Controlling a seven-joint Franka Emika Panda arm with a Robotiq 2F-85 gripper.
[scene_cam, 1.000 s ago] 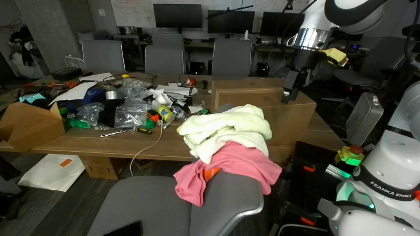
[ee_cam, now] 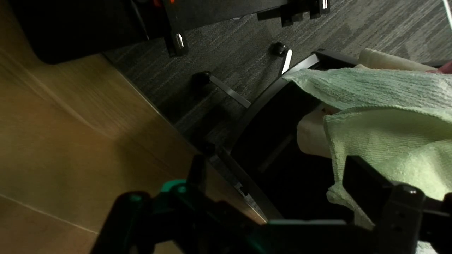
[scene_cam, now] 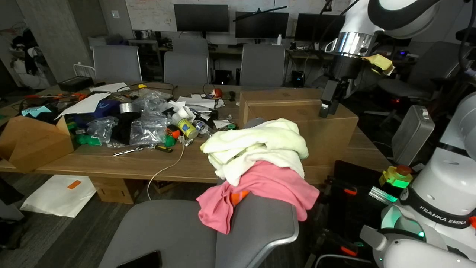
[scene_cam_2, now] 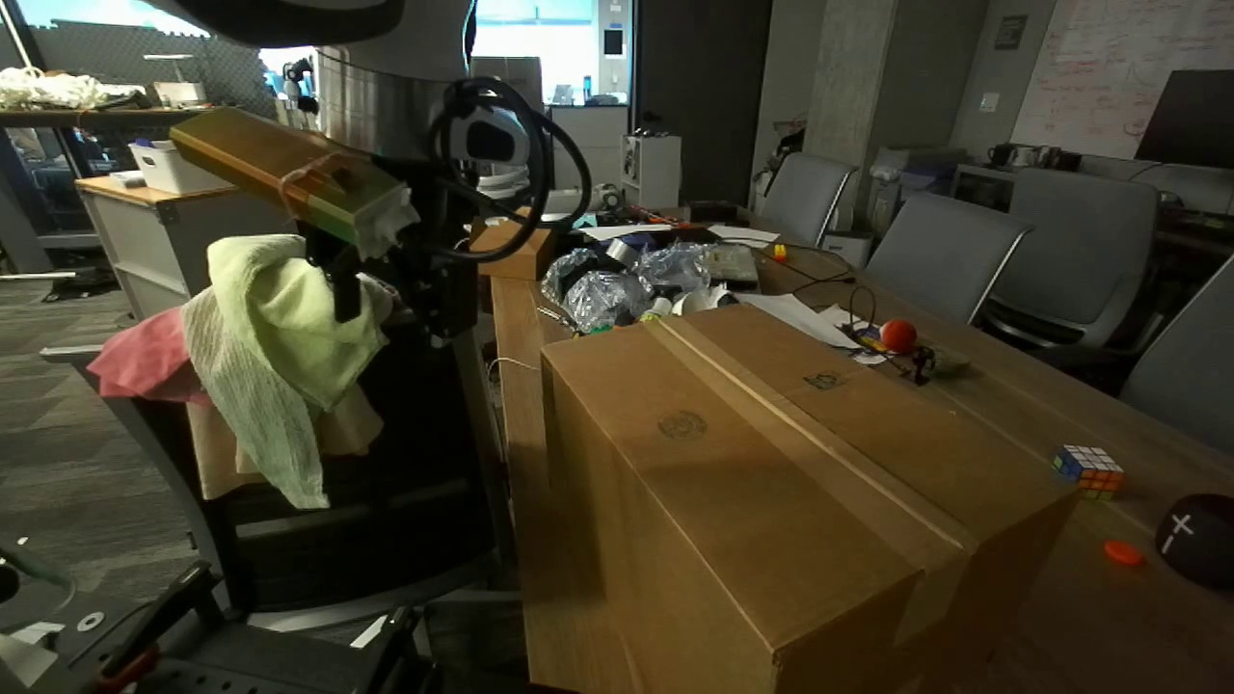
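Observation:
A pale yellow-green towel and a pink cloth are draped over the backrest of a grey chair. My gripper is open, its two dark fingers wide apart with nothing held between them. In the wrist view the towel lies at the right, partly behind the right finger. Exterior view 2 has the gripper in front of the hanging towel; whether they touch cannot be told there. Seen in exterior view 1, the gripper hangs to the right of the cloths, apart from them.
A large closed cardboard box occupies the near end of the wooden table. Plastic bags, papers and tools clutter the table's other end. A Rubik's cube and a red ball sit beyond the box. A phone rests on the chair seat.

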